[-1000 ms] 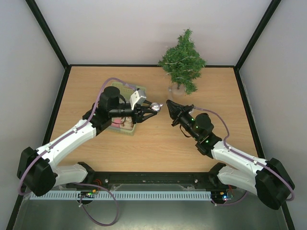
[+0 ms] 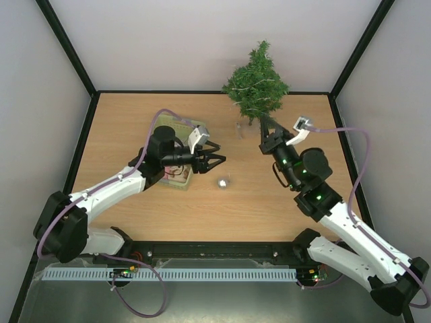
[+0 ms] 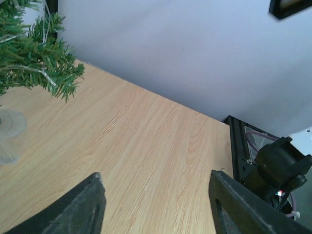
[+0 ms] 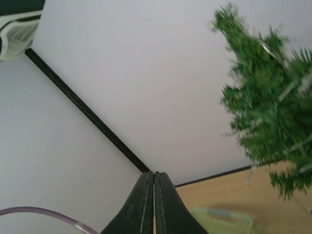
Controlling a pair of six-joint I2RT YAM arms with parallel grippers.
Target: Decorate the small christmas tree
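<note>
The small green tree (image 2: 256,84) with a pale garland stands at the back right in a clear holder (image 3: 10,136). My left gripper (image 2: 217,153) is open at mid-table, nothing between its fingers. A silver ornament (image 2: 223,182) lies on the table below it, toward the front. My right gripper (image 2: 267,122) is raised near the tree's lower right side; in the right wrist view its fingers (image 4: 141,204) are shut together, with nothing showing between them.
A light green basket (image 2: 180,183) holding items stands partly under the left arm. The table (image 2: 121,114) is clear at left, right and front. Walls (image 2: 40,148) border the workspace.
The silver ornament has left my left gripper and now lies lower on the table. The right arm has moved up and to the right, beside the tree.
</note>
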